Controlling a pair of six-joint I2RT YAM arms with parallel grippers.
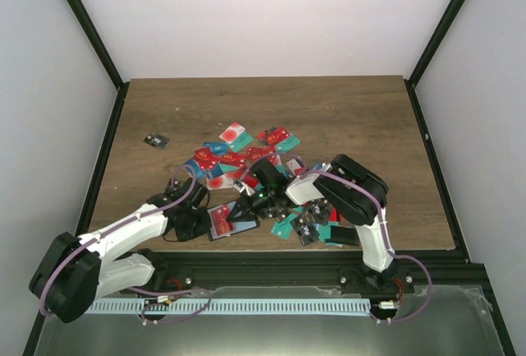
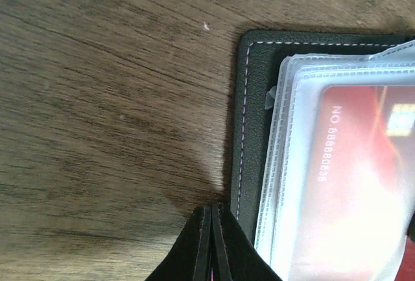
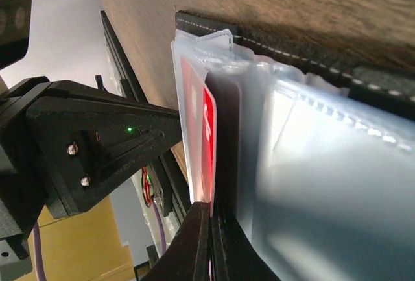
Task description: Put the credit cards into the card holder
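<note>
The black card holder (image 1: 243, 228) lies open near the table's front edge, its clear sleeves on top. A red card (image 2: 353, 183) shows mostly behind clear plastic in the left wrist view; a small uncovered red part is at lower right. Edge-on in the right wrist view, the same red card (image 3: 209, 138) stands in a sleeve. My right gripper is shut on the card's near edge. My left gripper is shut by the holder's black left border, left of the sleeves, with nothing visible between its fingertips.
Behind the holder lies a spread of red, blue and teal cards (image 1: 233, 159). Several dark and teal cards (image 1: 304, 231) lie to its right, under and beside the right arm. One dark card (image 1: 156, 140) sits alone at left. The table's back is clear.
</note>
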